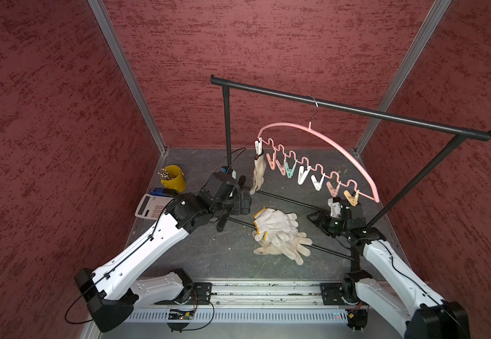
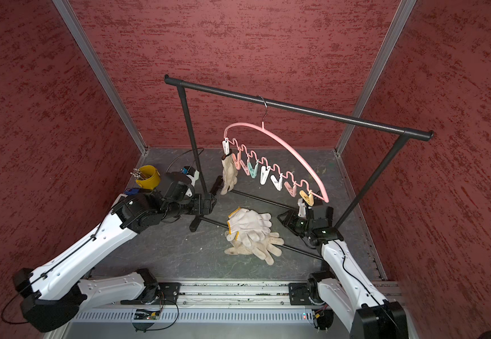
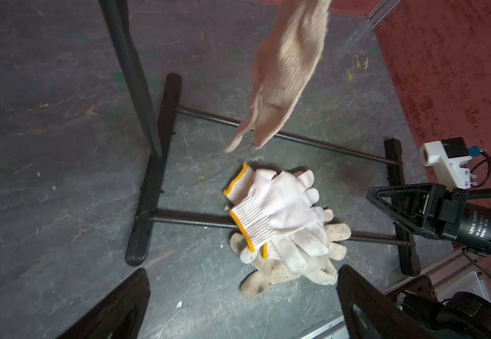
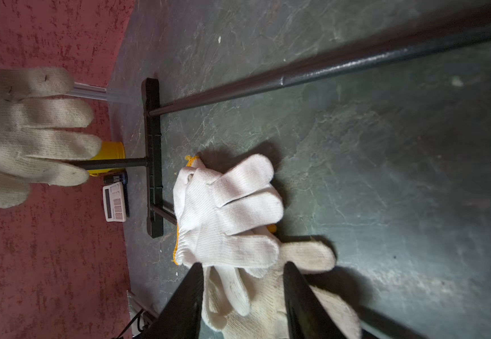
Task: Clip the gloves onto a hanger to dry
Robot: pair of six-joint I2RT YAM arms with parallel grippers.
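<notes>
Several white knit gloves with yellow cuffs lie piled on the table, across the rack's front floor bar. One glove hangs from a white clip at the left end of the pink hanger; its fingers point down. In the left wrist view my left gripper is open and empty, its fingers far apart, left of the pile. My right gripper stands to the right of the pile, fingers part open; past its fingertips the pile shows, with no glove visibly held.
The hanger carries more free clips, among them a teal clip and a yellow clip right above the right gripper. Black rack posts flank the gloves. A yellow cup and a calculator sit at the left. Bare table lies before the pile.
</notes>
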